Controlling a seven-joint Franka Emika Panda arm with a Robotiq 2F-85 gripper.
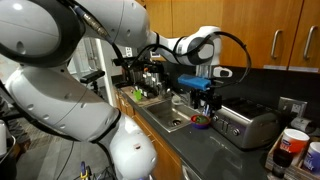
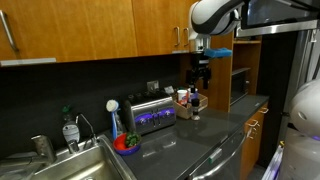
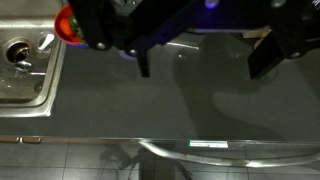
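Observation:
My gripper is open, its two dark fingers wide apart with only bare dark countertop seen between them. In exterior view 2 the gripper points down, high over the counter. A red bowl with colourful contents stands on the counter between sink and toaster. The same bowl shows at the upper left of the wrist view, away from the fingers. No object is in my grasp.
A silver toaster stands against the back wall. Right of it is a box holding cups. The sink lies to the left in exterior view 2. Wooden cabinets hang above; the counter's front middle is clear.

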